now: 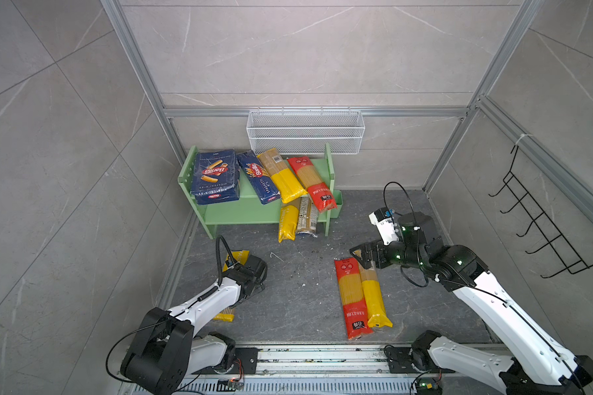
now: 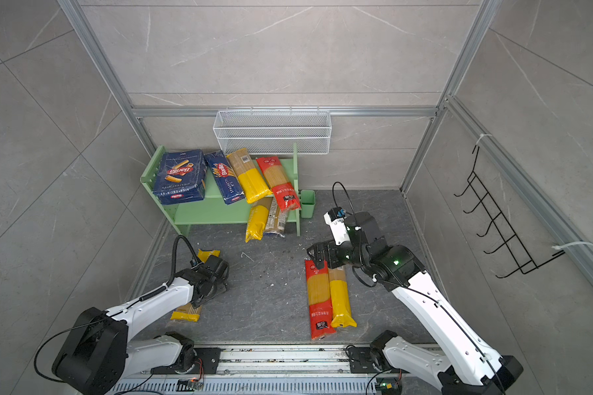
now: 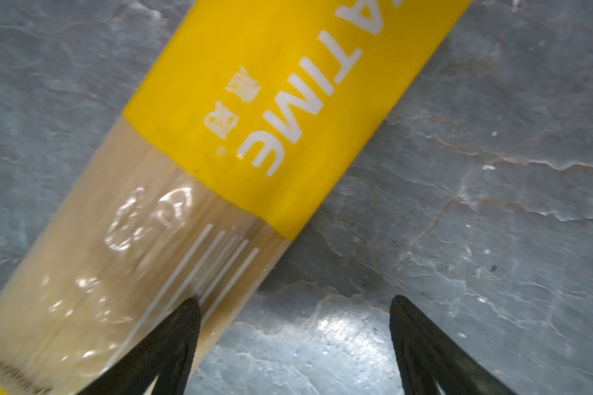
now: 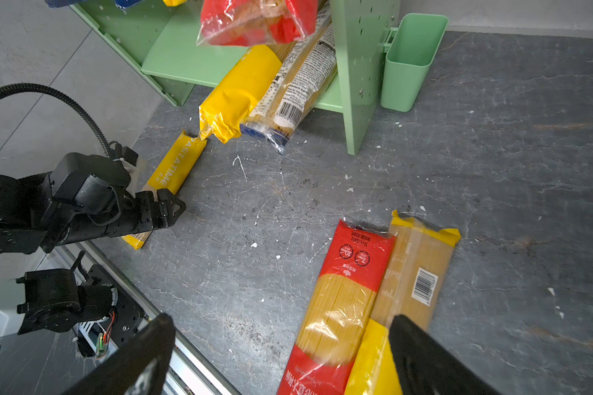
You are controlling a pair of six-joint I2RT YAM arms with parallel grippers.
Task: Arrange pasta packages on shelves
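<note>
My left gripper stands open just over a yellow spaghetti pack [image 3: 290, 112] on the grey floor, its fingers either side of the pack's right edge. My right gripper is open, raised above a red pack [image 4: 342, 289] and a yellow pack [image 4: 411, 283] lying side by side. The green shelf [image 1: 237, 212] holds a blue Barilla box [image 1: 214, 176], a blue pack [image 1: 258, 176], a yellow pack [image 1: 282, 176] and a red pack [image 1: 313, 183] on top. Below, a yellow pack [image 1: 288, 220] and a brown pack [image 1: 307, 216] stick out.
A small green bin [image 4: 415, 62] hangs at the shelf's right side. A white wire basket [image 1: 305, 131] is on the back wall, a black hook rack [image 1: 533, 217] on the right wall. The middle and back-right floor are clear.
</note>
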